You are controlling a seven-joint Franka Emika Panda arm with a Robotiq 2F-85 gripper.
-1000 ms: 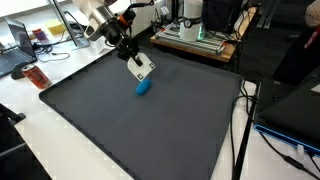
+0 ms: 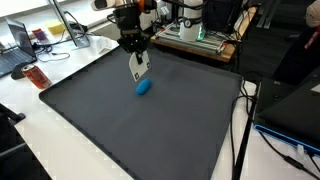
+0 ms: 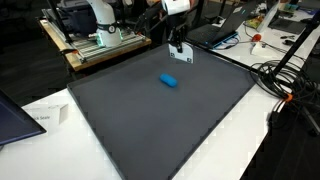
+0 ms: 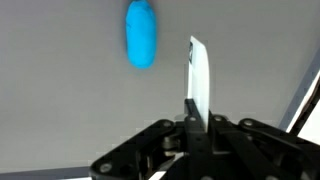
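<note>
A thin white card (image 2: 139,66) hangs from my gripper (image 2: 137,51), which is shut on its upper edge. From the other outside camera, the card (image 3: 181,52) appears over the far part of the dark grey board (image 3: 170,125). In the wrist view the card (image 4: 199,72) is seen nearly edge-on, rising from the gripper. A blue oblong object (image 4: 141,34) lies on the board, to the left of the card there. Outside, the blue object (image 2: 143,87) shows just below the card; whether the card's lower edge touches the board is unclear.
An orange-red can (image 2: 37,76) stands off the board's left side. Cables (image 3: 285,85) run beyond one edge of the board. The board's near part is bare. A wooden-topped stand (image 2: 196,47) is behind.
The arm above the card has swung rightward and looks more upright. The card has turned and appears narrower, slightly higher. The blue object has stayed put.
</note>
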